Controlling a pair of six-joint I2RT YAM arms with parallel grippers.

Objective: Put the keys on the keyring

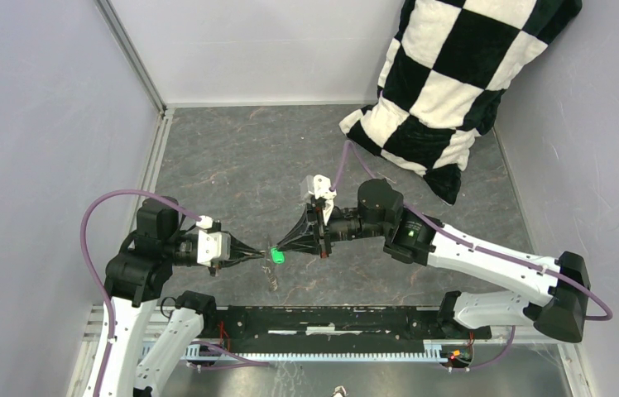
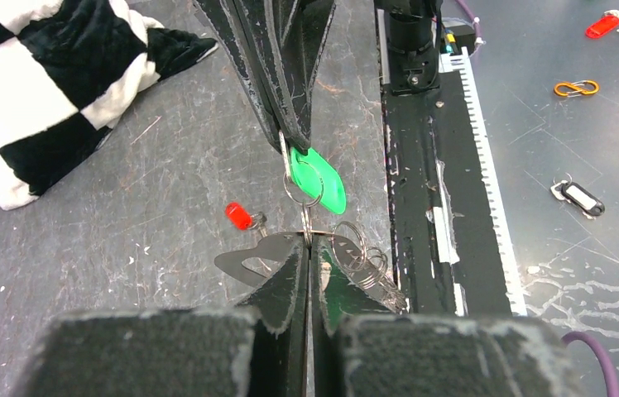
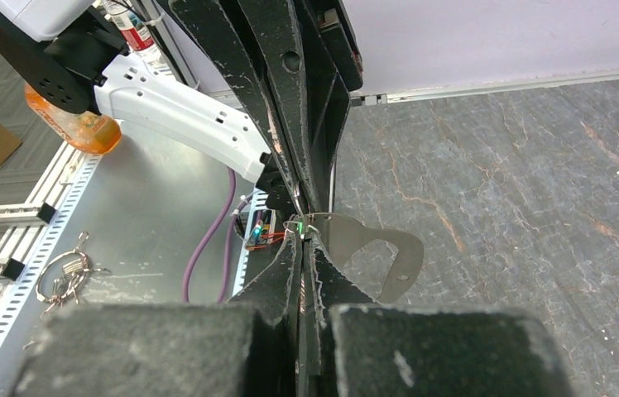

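Note:
My left gripper is shut on a thin metal ring. By its tips lie a flat grey metal piece (image 2: 372, 285) with a cut-out and several linked rings (image 2: 356, 248). A green tag (image 2: 323, 178) with a wire ring (image 2: 296, 198) sits at the right gripper's tips. The right gripper is shut, with a thin strip of metal and the green tag at its tips. In the top view the left gripper (image 1: 261, 254) and right gripper (image 1: 280, 248) face each other, almost touching, with the green tag (image 1: 277, 255) between them.
A red-tagged key (image 2: 240, 217) shows near the left fingers; whether it hangs or lies is unclear. An orange carabiner (image 2: 576, 88), black tag (image 2: 581, 198) and red tags (image 2: 600, 26) lie on the metal floor. A checkered cushion (image 1: 447, 83) stands at the back; grey table between is clear.

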